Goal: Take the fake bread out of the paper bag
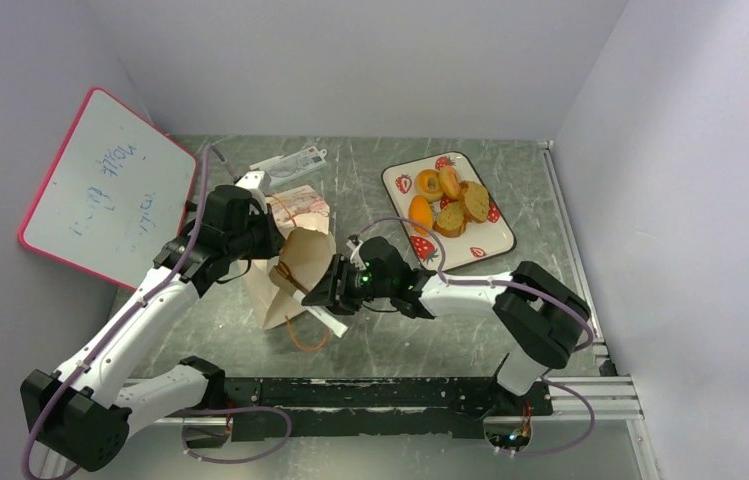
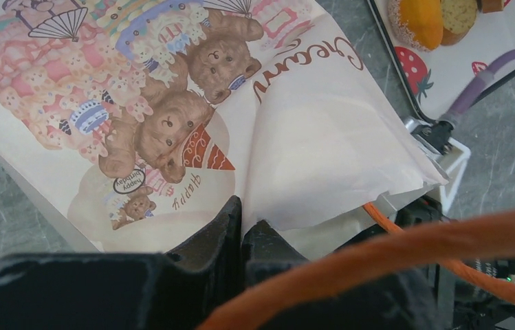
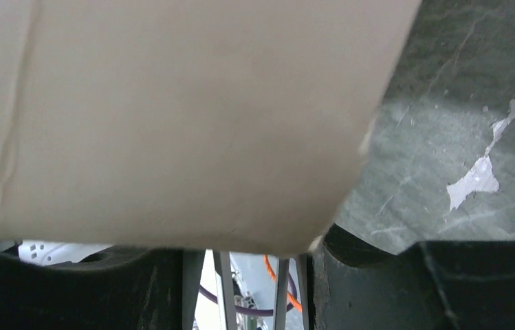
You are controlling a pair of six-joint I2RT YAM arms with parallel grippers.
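Observation:
The paper bag (image 1: 305, 250) lies on its side, its printed face (image 2: 158, 110) filling the left wrist view, with orange handles (image 2: 502, 227). My left gripper is shut on the bag's paper. In the top view my right gripper (image 1: 325, 285) is at the bag's open mouth; in its wrist view brown paper (image 3: 172, 124) covers much of the view just past the fingers (image 3: 357, 268), which appear part open. Whether bread is inside the bag cannot be seen.
A strawberry tray (image 1: 490, 240) with several fake breads stands at the right. A whiteboard (image 1: 100, 190) leans at the left, and a clear plastic piece (image 1: 285, 165) lies behind the bag. Floor to the front right is clear.

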